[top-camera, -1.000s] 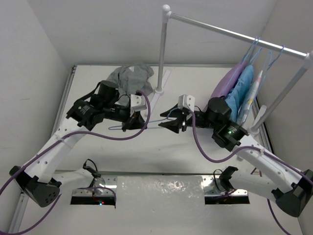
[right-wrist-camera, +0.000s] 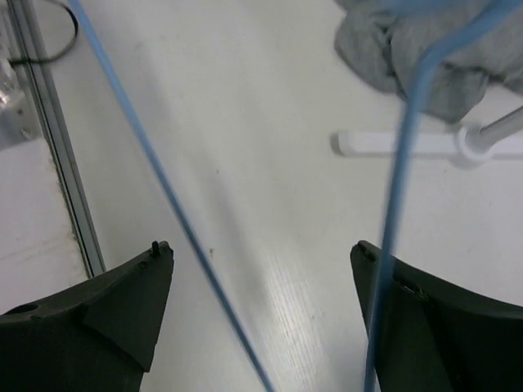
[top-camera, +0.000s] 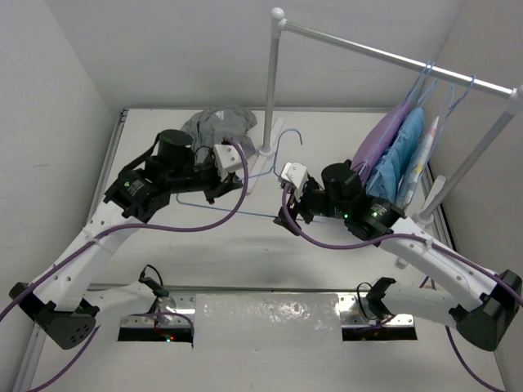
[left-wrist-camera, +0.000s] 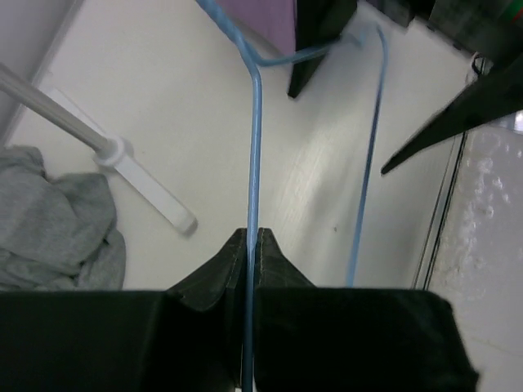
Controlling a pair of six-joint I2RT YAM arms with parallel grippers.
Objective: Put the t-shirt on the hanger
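My left gripper is shut on a strand of the blue hanger [left-wrist-camera: 255,147], which runs up from between its fingertips. In the top view the hanger's hook [top-camera: 288,131] points upward between the two arms, with its bottom bar [top-camera: 253,214] crossing below. My right gripper stands open around part of the hanger; one blue strand passes between its spread fingers and another crosses before one finger [right-wrist-camera: 409,318]. A crumpled grey cloth, apparently the t-shirt [top-camera: 225,125], lies at the back, partly behind the left arm.
A white rack's post [top-camera: 272,90] rises near the cloth, and its top rail [top-camera: 368,51] slopes to the right. Purple [top-camera: 382,139], blue [top-camera: 396,163] and white garments [top-camera: 418,163] hang at the right. The table's front middle [top-camera: 237,257] is clear.
The hanger has turned so its hook now points upward in the top view. My right gripper has moved down and tilted downward; the left has shifted slightly. The cloth lies where it was.
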